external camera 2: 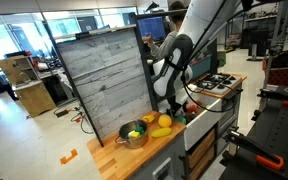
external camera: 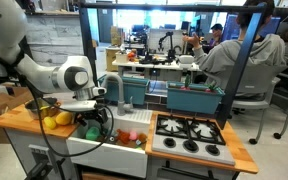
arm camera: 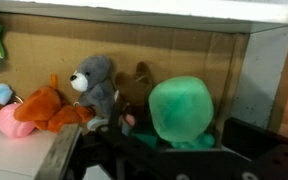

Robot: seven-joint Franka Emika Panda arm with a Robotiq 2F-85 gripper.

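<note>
My gripper is open, pointing down into a white-walled bin [arm camera: 164, 12] with a brown bottom. A rounded green object [arm camera: 181, 108] lies ahead of the fingers, in the right half of the wrist view; its lower part is hidden by the gripper. Beside it are a dark brown plush [arm camera: 136, 88] and a grey plush [arm camera: 96, 82]. Farther left lie an orange plush [arm camera: 52, 108] and a pink piece [arm camera: 16, 120]. From outside, the gripper [external camera: 104, 118] is low over the bin's left part, close to the green object [external camera: 92, 132].
A stove [external camera: 192, 138] stands right of the bin. To its left, the wooden counter bears a metal pot [external camera 2: 132, 138] and yellow items [external camera 2: 165, 121]. A faucet [external camera: 124, 92] rises behind the bin. A dark post [external camera: 244, 65] stands at the right.
</note>
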